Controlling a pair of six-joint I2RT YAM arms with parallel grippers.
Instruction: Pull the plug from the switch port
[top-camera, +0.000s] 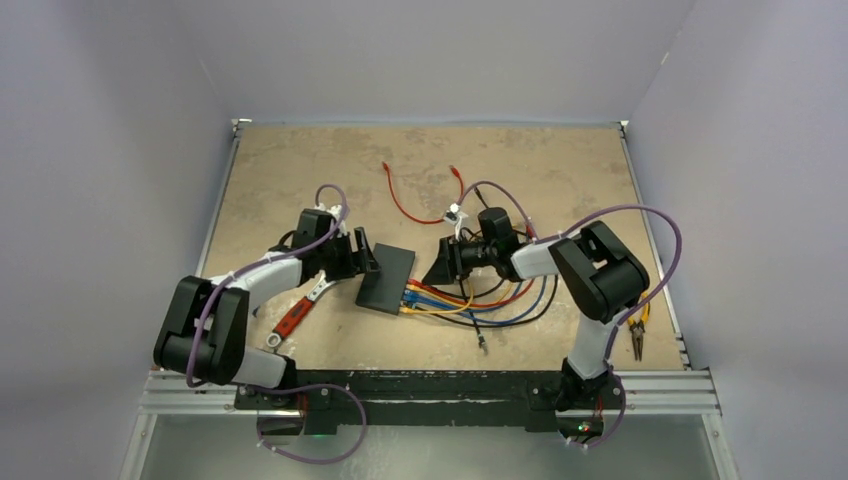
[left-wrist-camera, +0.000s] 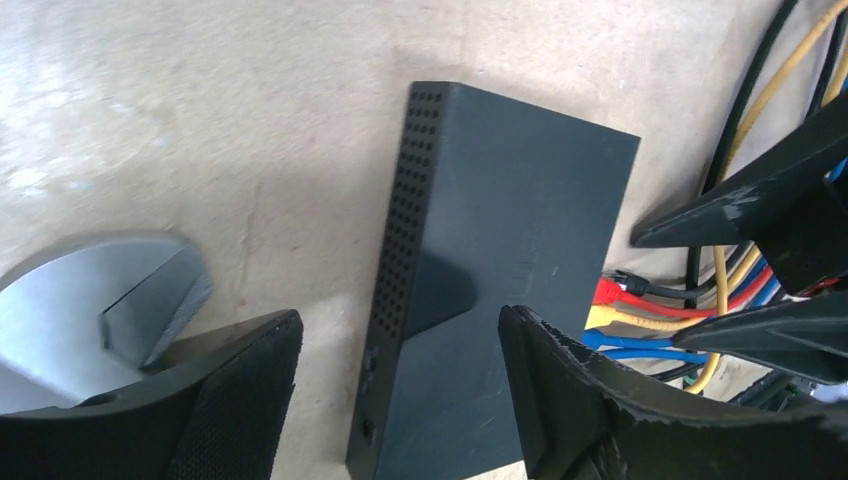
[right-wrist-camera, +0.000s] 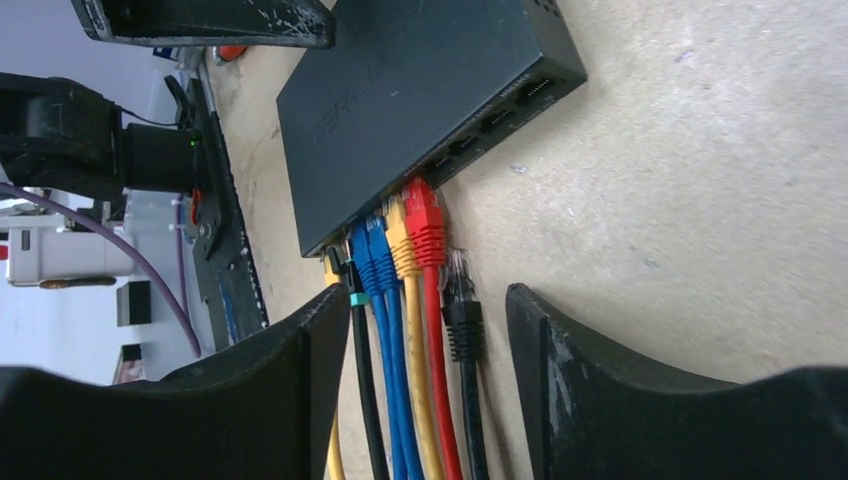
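Observation:
A dark network switch lies flat on the board, with plugs along its right side. In the right wrist view, red, yellow and blue plugs stand in its row of ports. A black plug lies beside the red one, its clear tip apart from the port face. My right gripper is open, with plugs visible between its fingers but none gripped. Over the switch's left side, my left gripper is open too, its fingers spread around the perforated edge and holding nothing.
An adjustable wrench lies just left of the switch, near the left gripper. Looped cables fill the board to the right. A red cable rests behind. Pliers lie at the far right.

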